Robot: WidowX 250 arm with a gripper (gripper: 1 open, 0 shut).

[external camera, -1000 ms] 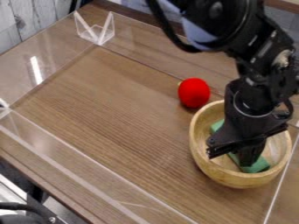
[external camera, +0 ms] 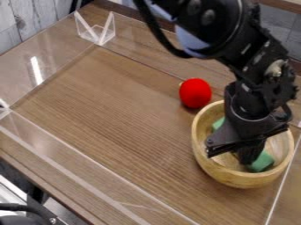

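Observation:
A wooden bowl [external camera: 212, 165] sits at the right of the table with a green object [external camera: 261, 162] inside it, partly hidden. My black gripper [external camera: 241, 149] reaches down from the top right into the bowl, over the green object. Its tips are low in the bowl; whether anything is between them is hard to see.
A red ball [external camera: 195, 91] rests just behind and left of the bowl. A clear plastic stand [external camera: 97, 30] is at the back left. The wooden table [external camera: 106, 123] is clear through the middle and left. Dark cables lie at the lower left.
The gripper has shifted slightly within the bowl, and the green object shows a little differently beneath it. The ball has not moved.

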